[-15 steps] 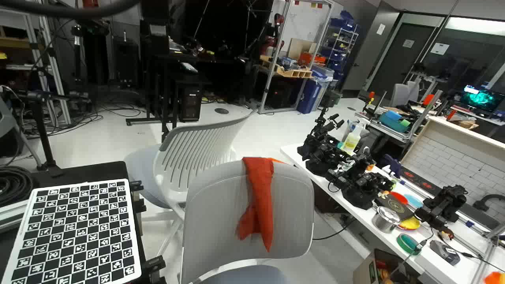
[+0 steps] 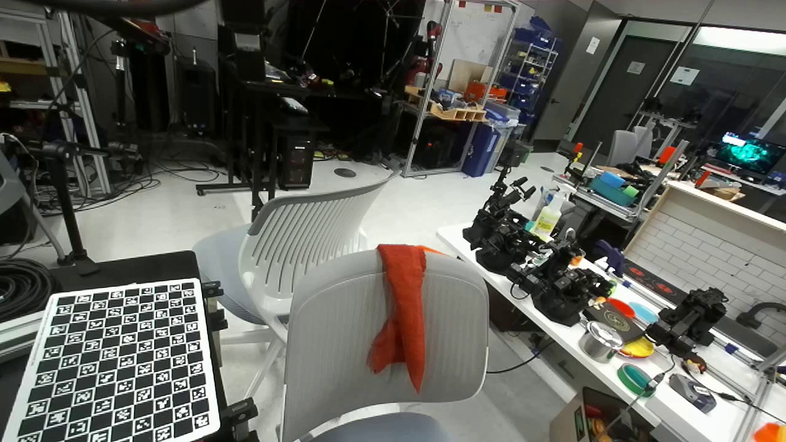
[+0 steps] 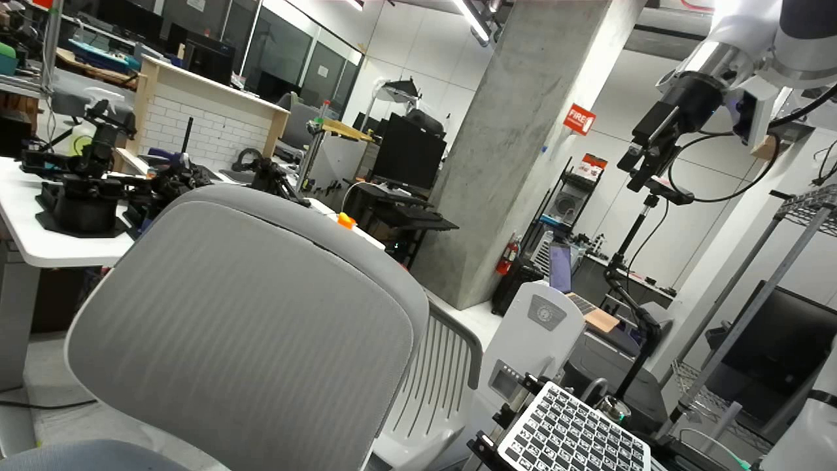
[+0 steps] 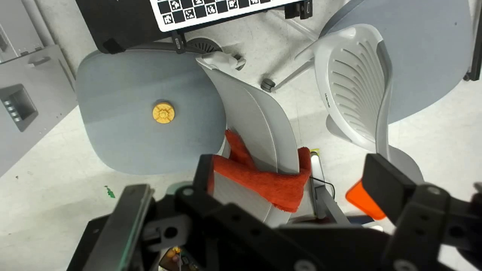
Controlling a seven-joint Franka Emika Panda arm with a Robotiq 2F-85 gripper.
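A red cloth point(image 2: 403, 317) hangs over the backrest of a grey chair point(image 2: 324, 331). From above, the wrist view shows the cloth point(image 4: 280, 185) draped across the top of that backrest, between the fingers in the picture but apparently well below them. On the chair's blue-grey seat point(image 4: 122, 90) lies a small round yellow object point(image 4: 163, 112). My gripper is open, its two black fingers far apart and holding nothing. In exterior view 2 the gripper point(image 3: 633, 171) hangs high at the upper right, pointing down; the cloth is hidden there behind the backrest point(image 3: 259, 314).
A checkered board point(image 2: 121, 361) lies on a black table beside the chair. A second slatted chair point(image 2: 309, 236) stands close by. The white counter point(image 2: 541, 324) holds black robot arms, a metal pot and dishes. Above the chair the air looks clear.
At the top left of exterior view 1, the dark cable has shifted upward and a dark piece beneath it now shows. The cloth and chairs look unmoved.
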